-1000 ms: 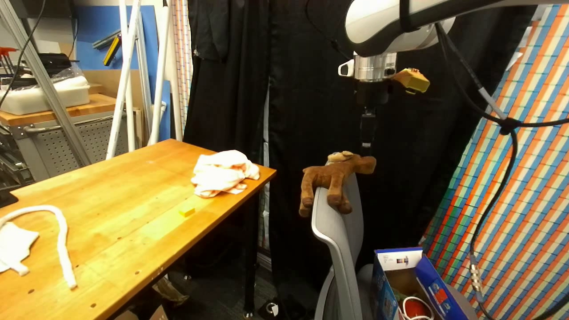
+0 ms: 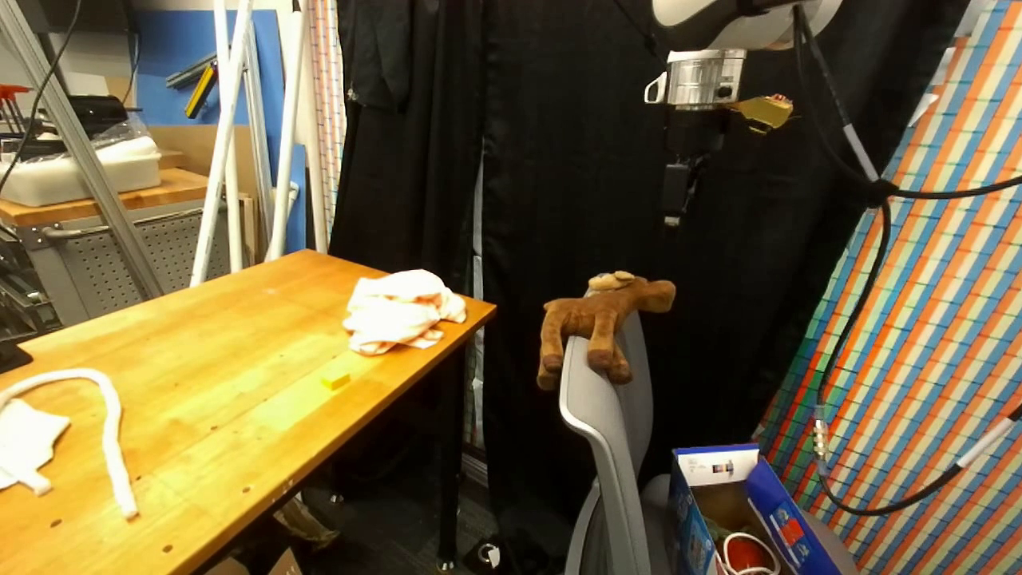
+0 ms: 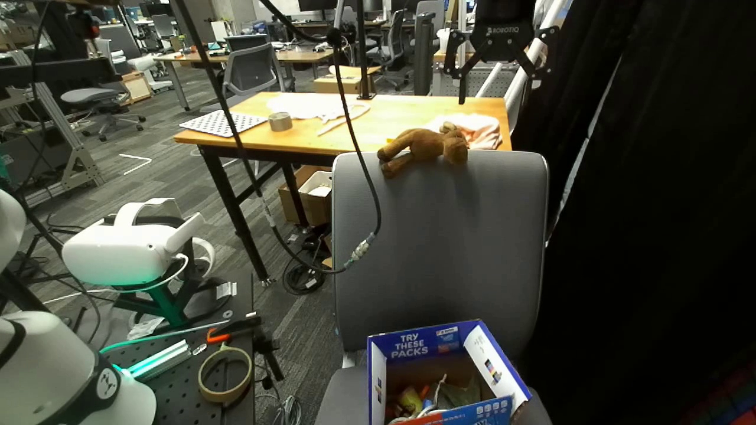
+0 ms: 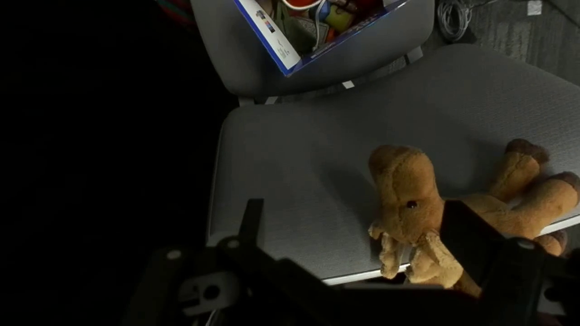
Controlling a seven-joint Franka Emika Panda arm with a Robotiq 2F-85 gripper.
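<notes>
A brown plush animal (image 2: 599, 321) lies draped over the top of a grey chair's backrest (image 3: 439, 248), legs hanging down both sides. Higher up, clear of the toy, hangs my gripper (image 3: 498, 91), its fingers spread wide and nothing between them. From the wrist view, the toy's head (image 4: 405, 190) points up the picture. The right finger (image 4: 470, 233) covers part of the toy's neck and body there, while the left finger (image 4: 252, 220) shows against the backrest.
An open blue-and-white box (image 3: 425, 339) holding several small items sits on the chair seat. Beyond the chair stands a wooden table (image 2: 220, 335) with a pale cloth (image 2: 402, 308) and a yellow block (image 2: 335, 380). Black curtain hangs alongside; a cable loops near the arm.
Compared with a second ago, the arm and gripper are higher and a little farther right in exterior view 1. The plush animal has stayed put on the chair back.
</notes>
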